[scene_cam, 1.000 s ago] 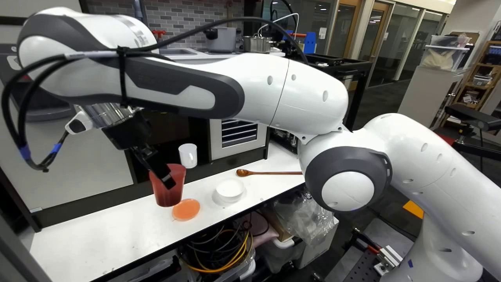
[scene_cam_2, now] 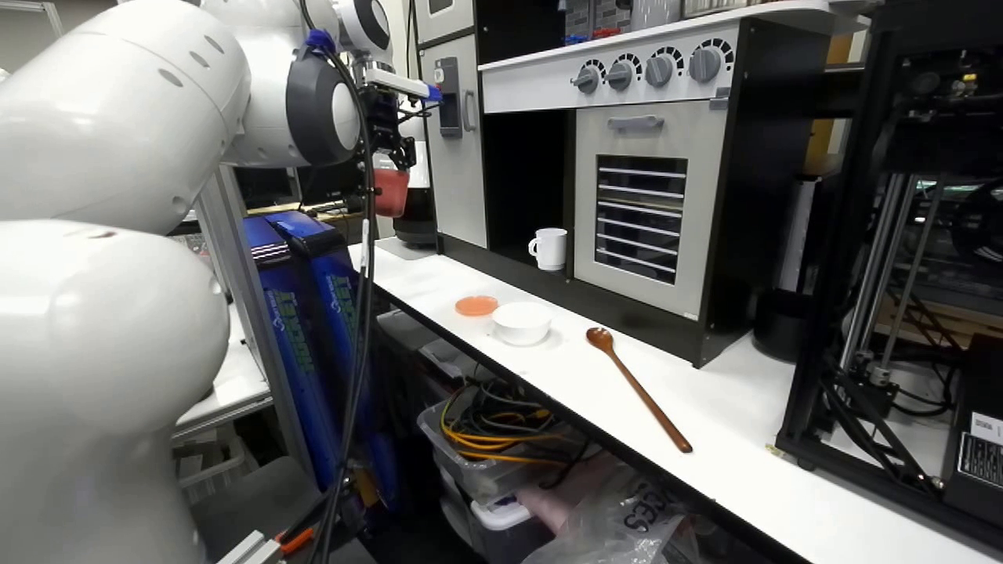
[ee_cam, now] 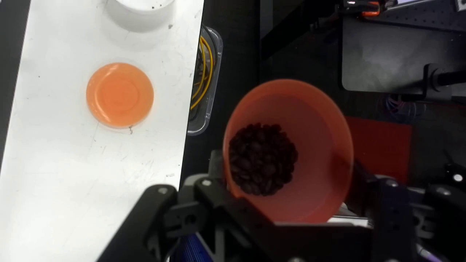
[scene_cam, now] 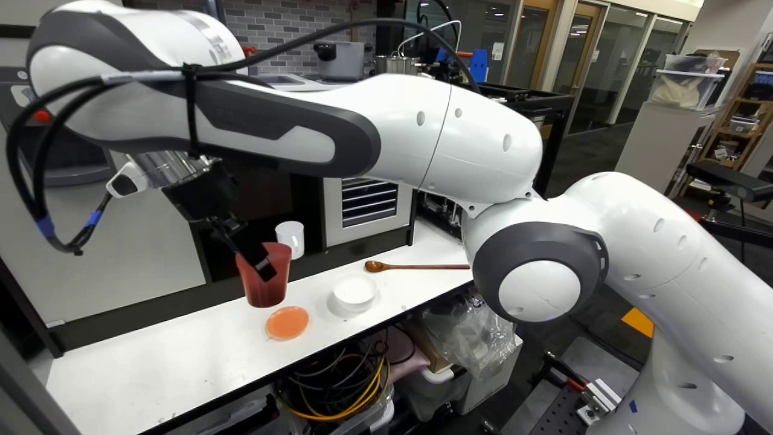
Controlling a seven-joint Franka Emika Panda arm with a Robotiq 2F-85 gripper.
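Note:
A translucent red cup (scene_cam: 262,285) is held in the air by my gripper, whose fingers are shut on it. Dark beans (ee_cam: 262,159) lie gathered to one side of the cup's bottom, seen through its open mouth in the wrist view. In exterior view 2 the red cup (scene_cam_2: 390,192) hangs well above the counter's level, toward the far left end. An orange plate (ee_cam: 120,94) lies flat on the counter, apart from the cup. Beside that plate stands a white bowl (scene_cam_2: 522,323).
A wooden spoon (scene_cam_2: 639,390) lies on the white counter (scene_cam_2: 752,489) to the bowl's right. By the toy kitchen's open compartment stands a white mug (scene_cam_2: 549,249). Bins of cables (scene_cam: 340,380) sit below the counter's front edge. The counter's left part is bare.
In exterior view 1 the cup and gripper have risen and shifted slightly right. The arm has lifted a little; plate, bowl, mug and spoon lie unchanged.

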